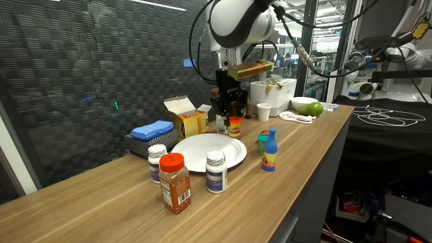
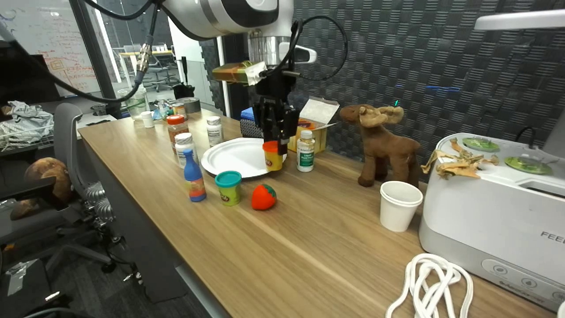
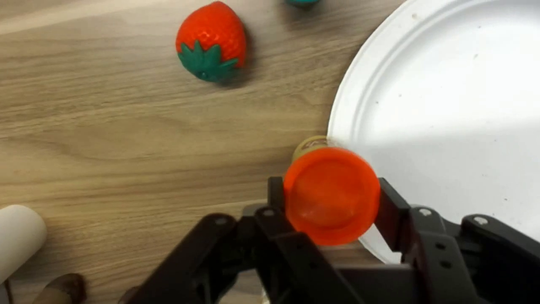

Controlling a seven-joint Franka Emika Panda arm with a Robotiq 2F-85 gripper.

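Observation:
A yellow Play-Doh can with an orange lid (image 3: 331, 195) is held between the fingers of my gripper, which is shut on it. In the second exterior view, the can (image 2: 273, 159) hangs upright at the near right rim of the white plate (image 2: 212, 160), under my gripper (image 2: 278, 145). From the first exterior view, the can (image 1: 235, 129) appears at the plate's far edge. Whether its base touches the table or the plate cannot be told. The plate (image 1: 193, 142) is empty.
Close to the plate stand a white pill bottle (image 2: 305, 153), a teal-lidded can (image 2: 228, 190), a toy strawberry (image 2: 263, 197) and a blue bottle (image 2: 193, 177). A brown moose toy (image 2: 382, 143) and paper cups (image 2: 398, 207) are farther right. The front middle of the table is clear.

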